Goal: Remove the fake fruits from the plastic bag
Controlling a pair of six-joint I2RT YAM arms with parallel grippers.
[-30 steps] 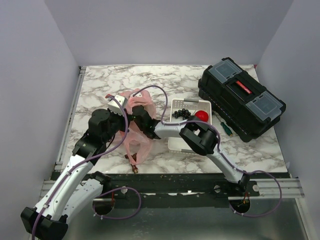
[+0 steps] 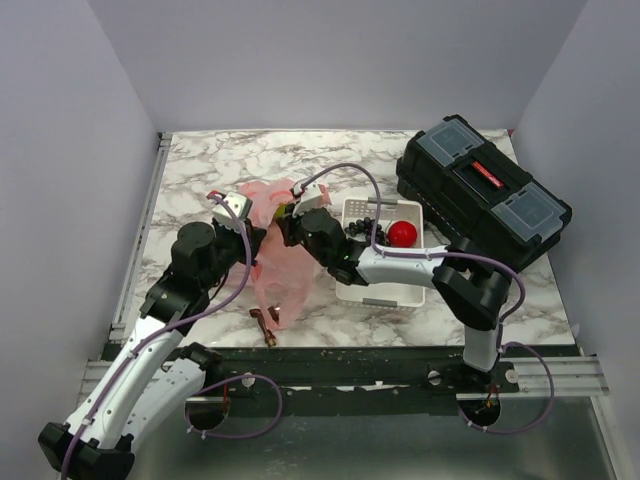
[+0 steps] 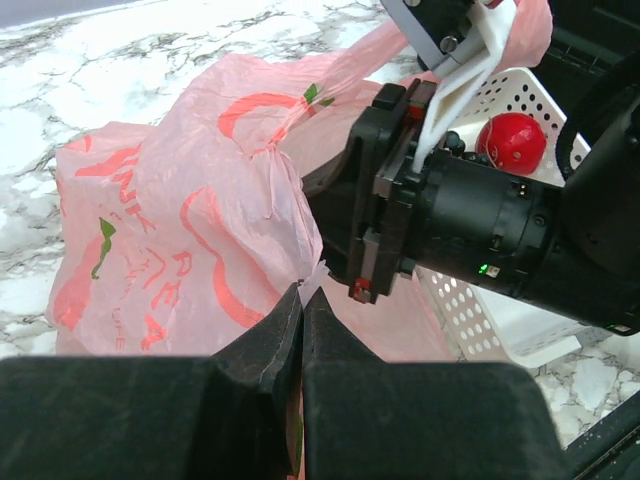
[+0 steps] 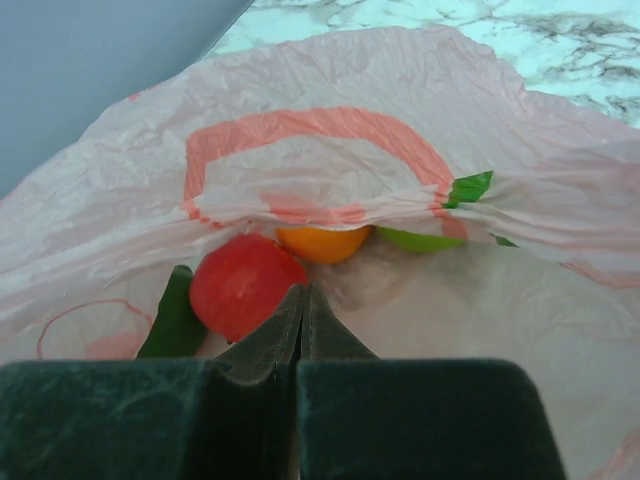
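Observation:
The thin pink plastic bag [image 2: 285, 270] lies spread at the table's middle left. My left gripper is shut on a gathered bit of its film. At the bag's mouth, my right gripper is shut, with nothing visible between its fingers. Ahead of those fingertips, inside the bag, sit a red fruit [image 4: 240, 285], an orange one [image 4: 323, 243] and a light green one [image 4: 420, 240], the last two partly covered by the film. Left of the red fruit is a dark green, long piece [image 4: 174, 318]. A yellow-green patch [image 2: 282, 212] shows by the right gripper in the top view.
A white basket [image 2: 375, 294] to the right holds dark grapes [image 2: 358, 227] and a red fruit [image 2: 402, 234]. Behind it stands a black toolbox [image 2: 485, 195]. A brown item [image 2: 264, 326] lies near the front edge. Bare marble is free at the back left.
Inside the pink plastic bag, the fingers of my right gripper closed without catching any fruit. My right gripper has moved up, right and toward the front, and the bag's upper side now stretches farther right. A yellow-green patch has come into sight. The left gripper has stayed nearly still.

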